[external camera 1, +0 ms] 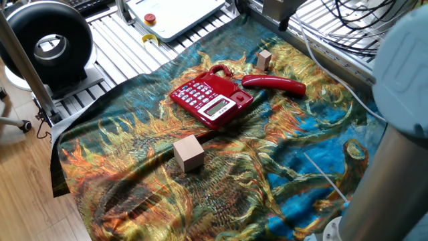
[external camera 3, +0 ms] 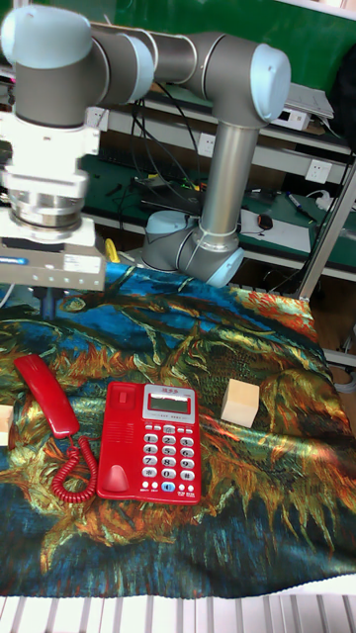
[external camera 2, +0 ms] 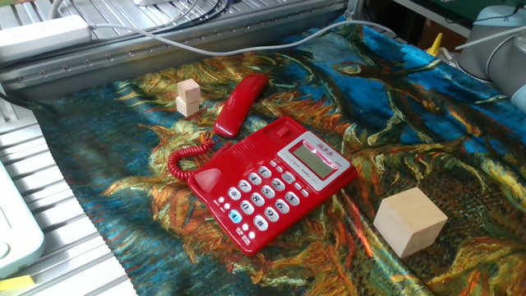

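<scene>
A red desk phone (external camera 2: 261, 185) lies on the patterned cloth, keypad and display facing up. Its red handset (external camera 2: 241, 105) is off the base, lying beside it with the coiled cord (external camera 3: 76, 470) trailing. One larger wooden cube (external camera 2: 410, 222) rests on the cloth on the display side of the phone. Beyond the handset, two small wooden blocks (external camera 2: 188, 97) appear stacked. My gripper (external camera 3: 47, 304) hangs above the cloth's edge at the left of exterior view 3, away from the phone and higher than the handset. Its dark fingers are too small and blurred to judge their opening.
A white device with a red button (external camera 1: 150, 19) stands beyond the cloth, near a black ring-shaped object (external camera 1: 50, 43). A metal rail (external camera 2: 246, 51) and a white cable border the table. Cloth around the large cube is clear.
</scene>
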